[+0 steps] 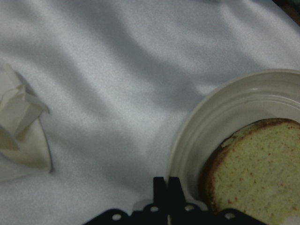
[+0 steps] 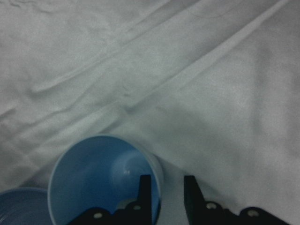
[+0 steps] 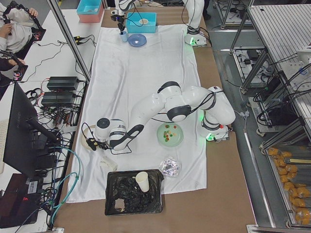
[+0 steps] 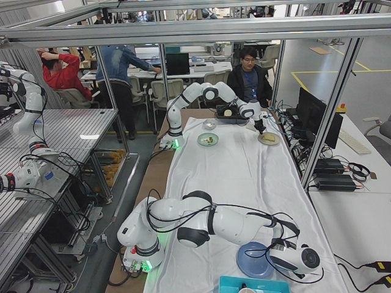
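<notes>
My left gripper is shut, its tips beside the rim of a cream plate (image 1: 185,136) holding a thick slice of bread or cake (image 1: 255,168). A crumpled white paper (image 1: 21,122) lies to its left in the left wrist view. My right gripper stands open over the rim of a light blue cup (image 2: 93,178), one finger inside the cup and the other outside. A blue plate (image 2: 21,206) sits next to the cup.
A green plate with small pieces (image 3: 169,135), a foil bundle (image 3: 170,167) and a black bin with a cup (image 3: 116,204) are near the left arm. A blue tray (image 3: 146,29) stands at the far end. The middle cloth is clear.
</notes>
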